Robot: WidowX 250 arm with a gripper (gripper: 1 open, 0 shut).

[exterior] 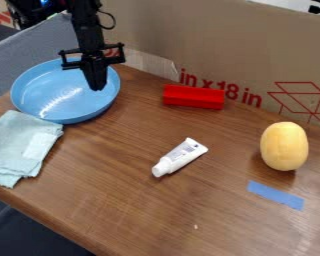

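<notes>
My black gripper [96,80] hangs from the top left over the blue plate [49,100], its tips inside the plate's back right part; it is shut, with nothing visible between its fingers. A folded pale cloth [16,150] lies in front of the plate at the left edge. A white tube [179,157] lies in the middle of the table. A red block [194,96] is at the back, and a yellow potato-like object [284,146] stands at the right.
A cardboard wall [236,45] runs along the back. A blue tape strip [275,195] is on the wooden table at the right. The front middle of the table is bare.
</notes>
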